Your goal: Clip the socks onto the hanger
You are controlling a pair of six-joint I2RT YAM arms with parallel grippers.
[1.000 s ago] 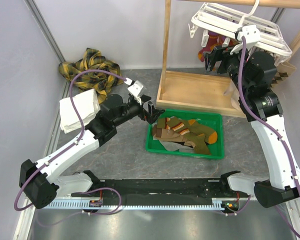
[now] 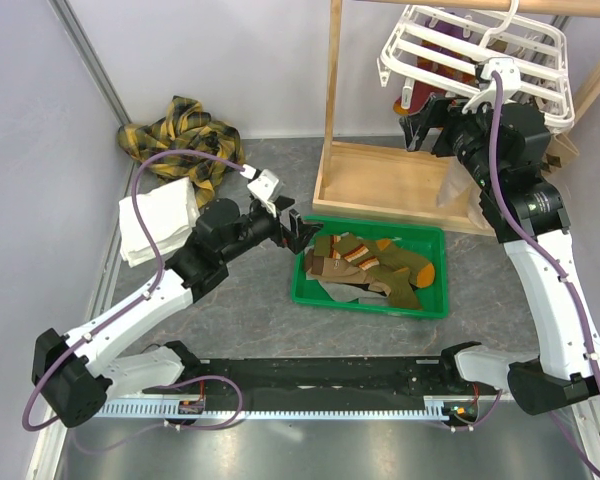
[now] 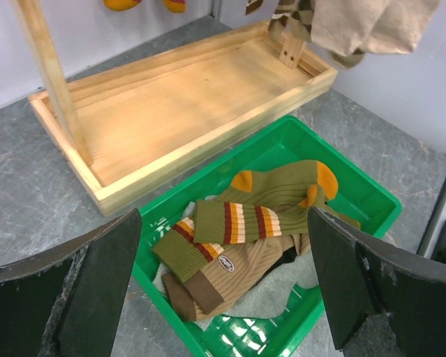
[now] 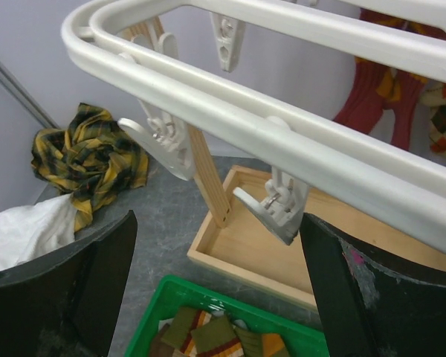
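Observation:
A white clip hanger (image 2: 420, 50) hangs from the wooden rack at top right; in the right wrist view white clips (image 4: 275, 208) dangle under its rails. My right gripper (image 2: 420, 125) is open just beneath the hanger's front, with one empty clip between and above its fingers. Socks in dark red and patterned fabric (image 4: 360, 111) hang farther back. My left gripper (image 2: 298, 232) is open over the left edge of the green tray (image 2: 370, 312), which holds olive, brown, striped and grey socks (image 3: 245, 219).
A wooden box base (image 2: 380, 175) of the rack sits behind the tray. A plaid cloth (image 2: 180, 140) and a folded white cloth (image 2: 155, 220) lie at the left. Grey floor is clear around the tray's left.
My right gripper has moved slightly left and down in the top view, and the hanger appears shifted a little. My left gripper has barely moved.

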